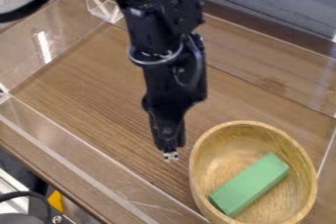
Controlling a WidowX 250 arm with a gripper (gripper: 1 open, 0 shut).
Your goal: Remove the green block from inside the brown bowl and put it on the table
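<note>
Inside the brown bowl [210, 151] at the lower right lies the green block [250, 184], tilted diagonally across the bottom. My black gripper [170, 153] points down just left of the bowl's rim, apart from the block. Its fingertips look narrow from this angle, and whether they are parted cannot be made out. Nothing shows held below them.
Bare wooden table [85, 90] stretches left of and behind the bowl. A clear wire-like holder [102, 7] stands at the upper left. At the lower left edge are dark cables and a black part [24, 208].
</note>
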